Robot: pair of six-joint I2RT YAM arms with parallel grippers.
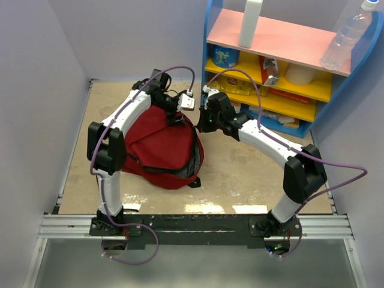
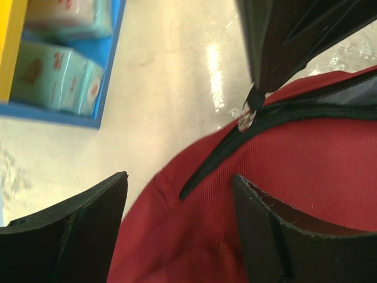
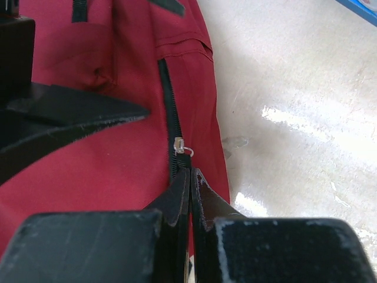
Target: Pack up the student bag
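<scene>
The red backpack [image 1: 156,150] lies on the table with its dark zipper opening along the right side. My left gripper is spread open over the upper fabric, the zipper [image 2: 218,153] passing between and beyond its fingertips. A metal zipper pull [image 3: 179,145] sits on the zipper just past my right gripper, which is shut at the zipper track; whether anything thin is between its tips is hard to tell. In the top view both grippers meet near the bag's upper right edge.
A blue shelf unit with yellow and pink boards [image 1: 282,36] stands at the back right, holding bottles, cans and packets. Bare table [image 1: 252,186] lies to the right of the bag.
</scene>
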